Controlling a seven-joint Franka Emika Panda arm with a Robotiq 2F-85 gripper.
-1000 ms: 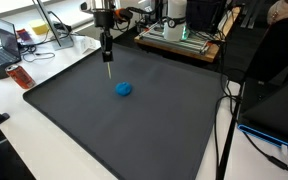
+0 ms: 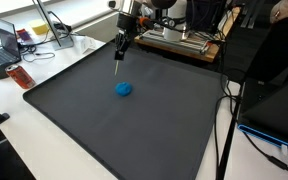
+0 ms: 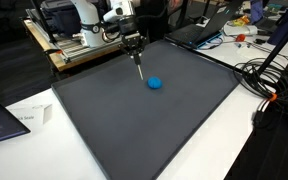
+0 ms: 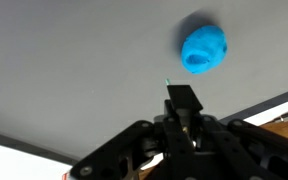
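A round blue lump [image 2: 123, 89] rests on the dark grey mat. From above, in the wrist view, the lump [image 4: 205, 47] shows a small hollow in its surface. My gripper [image 2: 119, 52] hangs over the mat behind the lump, pointing down. It is shut on a thin pale stick [image 3: 139, 72], whose lower end comes near the mat beside the lump; whether it touches the mat I cannot tell. In the wrist view the black fingers [image 4: 184, 97] are together, with only the stick's pale tip [image 4: 168, 81] showing past them, apart from the lump.
The mat [image 2: 134, 130] is otherwise clear. An orange-red can [image 2: 21, 76] stands off its left side in exterior view 1. Black cables [image 3: 276, 95] lie off its far right in exterior view 2.
In exterior view 1 my gripper and the stick have shifted to the right and slightly back. The blue lump has stayed in place.
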